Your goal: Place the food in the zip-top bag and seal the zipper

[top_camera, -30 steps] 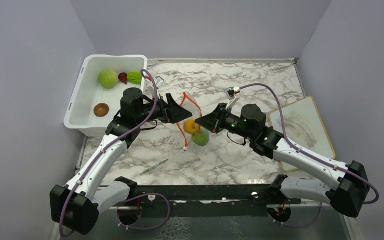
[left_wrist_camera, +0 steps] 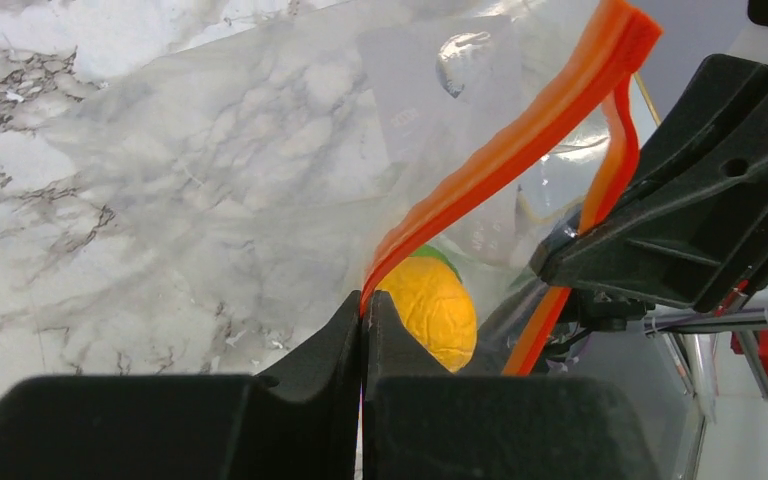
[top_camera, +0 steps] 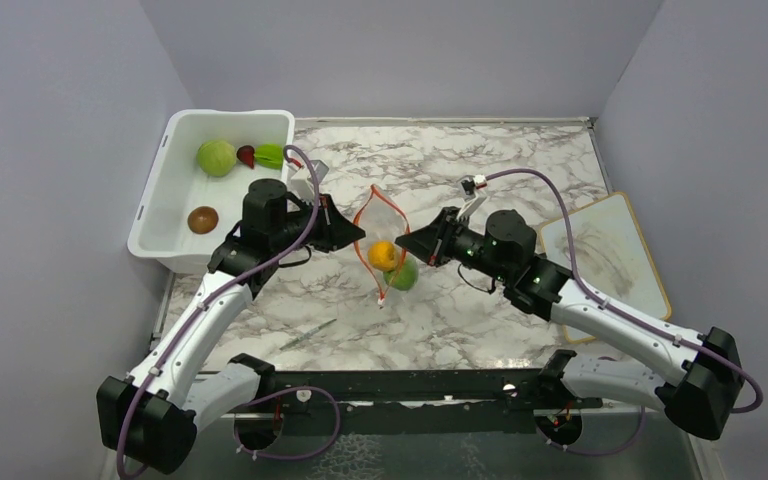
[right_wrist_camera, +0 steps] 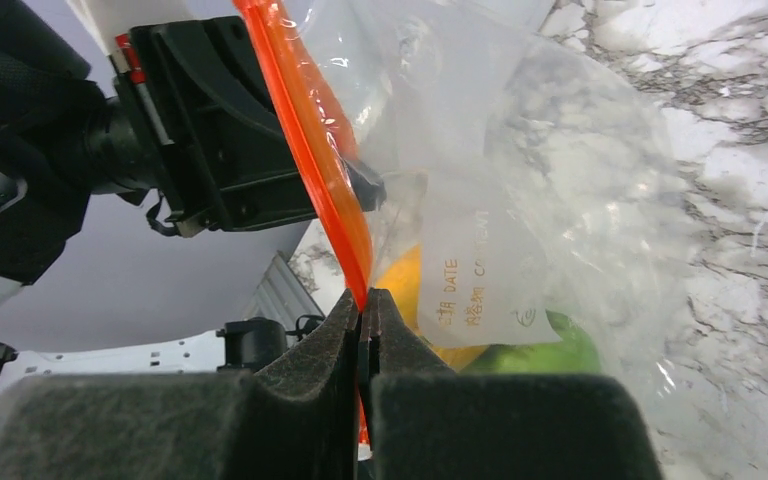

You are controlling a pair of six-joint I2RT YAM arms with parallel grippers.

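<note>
The clear zip bag (left_wrist_camera: 220, 170) stands open mid-table between my grippers, its orange zipper (left_wrist_camera: 500, 150) facing up, a yellow item (left_wrist_camera: 430, 310) and a green one (right_wrist_camera: 550, 350) inside. My left gripper (top_camera: 360, 234) is shut on one zipper strip, whose edge runs into its fingertips in the left wrist view. My right gripper (top_camera: 403, 242) is shut on the opposite orange strip (right_wrist_camera: 330, 180), seen entering its fingertips in the right wrist view.
A white bin (top_camera: 150, 220) at the back left holds a cabbage, an onion-like brown item and other produce. A board (top_camera: 610, 260) lies on the right; a thin pen-like item (top_camera: 308, 334) lies front left.
My left gripper has closed on the bag's zipper edge and shifted slightly left. The right gripper has moved very slightly right with the bag edge.
</note>
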